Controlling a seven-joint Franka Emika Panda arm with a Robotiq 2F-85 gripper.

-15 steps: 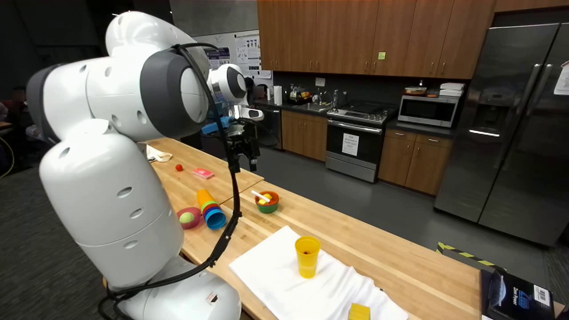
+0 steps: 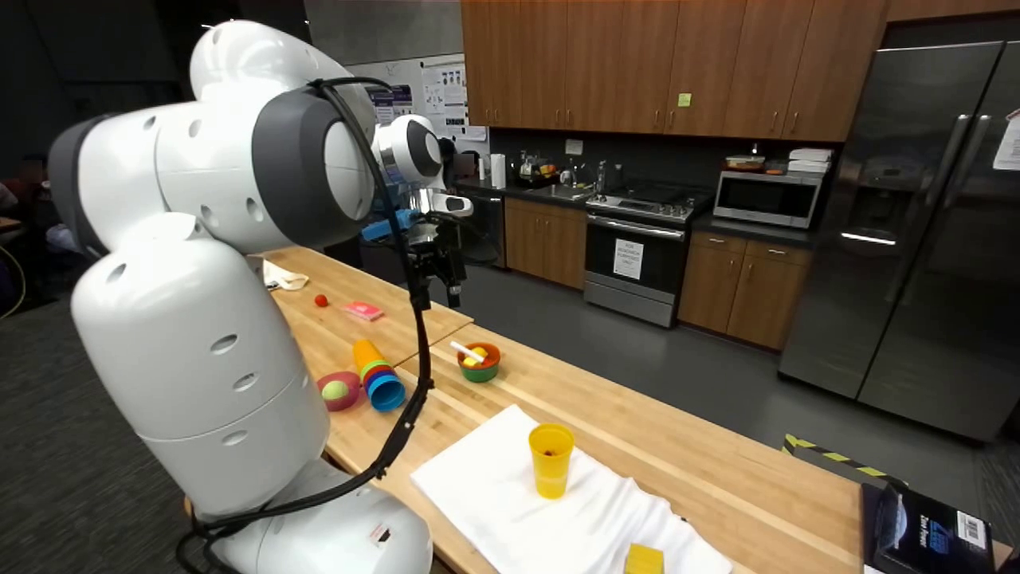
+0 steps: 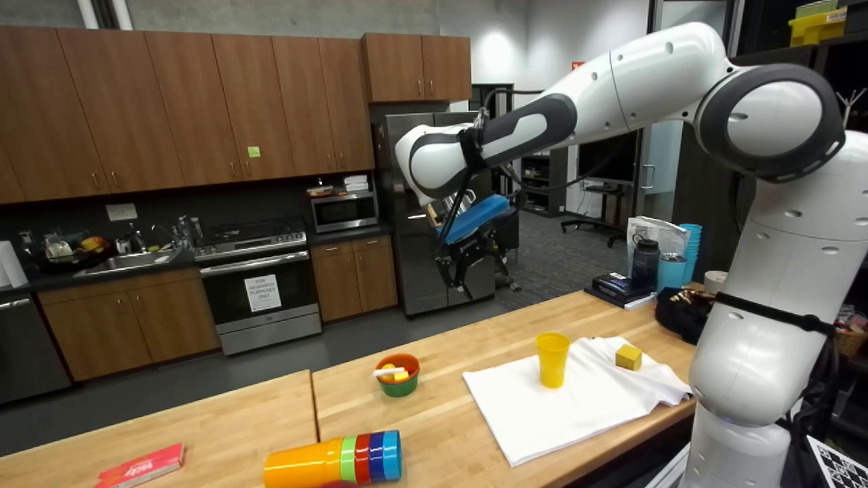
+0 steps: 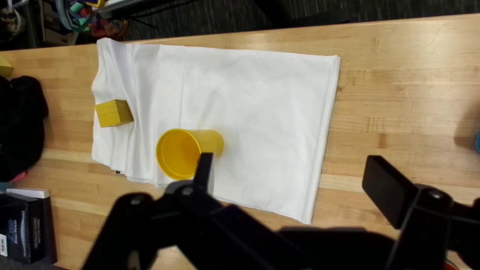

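Note:
My gripper is open high above the table, its two black fingers wide apart and nothing between them. A yellow cup (image 3: 553,359) stands upright on a white cloth (image 3: 521,407); in the wrist view one fingertip overlaps the lower edge of the cup (image 4: 180,153). The yellow block (image 4: 113,113) rests on the rumpled end of the cloth, apart from the cup. In the first exterior view the gripper (image 2: 445,287) hangs far behind the cup, partly hidden by the arm's cable.
An orange and green bowl (image 3: 397,374) holding small items stands beyond the cloth. Nested coloured cups (image 3: 350,459) lie on their side, near a pink bowl with a ball (image 2: 336,389). Dark boxes (image 2: 932,531) occupy the table's far end. Bare wood surrounds the cloth.

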